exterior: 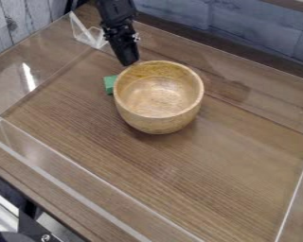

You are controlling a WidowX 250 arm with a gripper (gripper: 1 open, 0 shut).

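The black gripper (128,57) hangs at the top centre, its tip low and just behind the rim of a large tan wooden bowl (158,98). It looks shut, with nothing visible between its fingers. A small green block (110,83) lies at the bowl's left side, partly hidden by it, below the gripper.
The wooden table (211,180) is clear in front and to the right. Clear plastic (91,36) shows by the arm at the top left. A blue-grey surface (256,43) lies beyond the back edge.
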